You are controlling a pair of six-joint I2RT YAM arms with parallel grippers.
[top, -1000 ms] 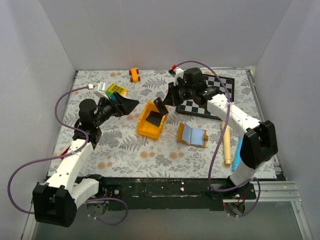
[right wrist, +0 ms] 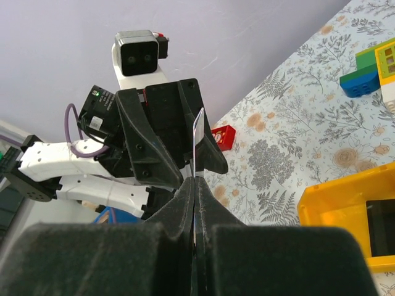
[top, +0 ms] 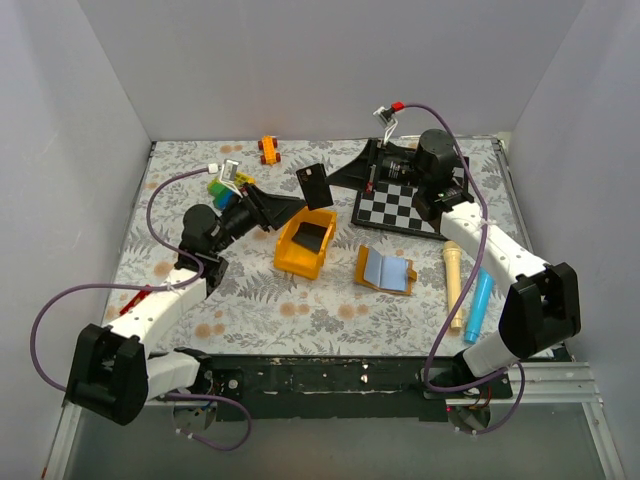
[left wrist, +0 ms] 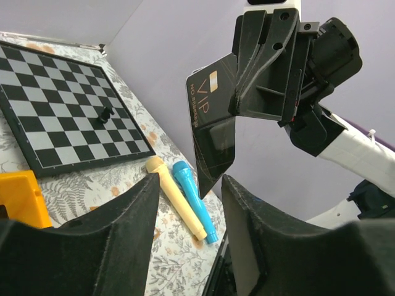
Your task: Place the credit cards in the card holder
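Note:
A black VIP card [left wrist: 213, 123] is held upright by my right gripper [top: 338, 181], which is shut on its edge. My left gripper [top: 296, 208] stands part open just left of the card, nothing between its fingers, facing it in the left wrist view. Below, a yellow tray [top: 296, 257] holds dark cards [top: 309, 236]. An open card holder [top: 385, 270] with light blue-grey inner faces lies right of the tray.
A checkered board [top: 395, 215] fills the back right. Yellow [top: 453, 285] and blue [top: 480, 305] rolls lie at the right. Toy blocks and a small toy car [top: 269, 150] are at the back left. The front middle is clear.
The right gripper has lifted the card from over the tray and moved up and back with it. The left gripper has moved rightward toward the card.

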